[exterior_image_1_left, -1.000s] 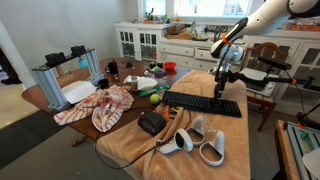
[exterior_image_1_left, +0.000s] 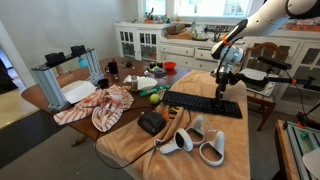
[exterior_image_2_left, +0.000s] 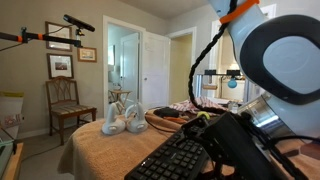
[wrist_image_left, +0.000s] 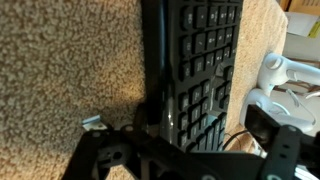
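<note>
A long black keyboard (exterior_image_1_left: 190, 101) lies on the tan cloth near the right end of the table. In the wrist view, the keyboard (wrist_image_left: 205, 65) runs lengthwise between my spread fingers, with its keys facing up. My gripper is open, one finger over the cloth on the left and the other past the keyboard's right side. Exterior view 1 shows the gripper (exterior_image_1_left: 219, 96) low over the keyboard's right part. Whether the fingers touch it cannot be made out. In exterior view 2 the dark gripper body hides part of the keyboard (exterior_image_2_left: 165, 160).
Two white controllers (exterior_image_1_left: 212, 150) lie in front of the keyboard. A black pouch (exterior_image_1_left: 152, 122) sits to its left, and a striped cloth (exterior_image_1_left: 98, 108) lies farther left. Tan cloth (wrist_image_left: 70, 60) beside the keyboard is bare.
</note>
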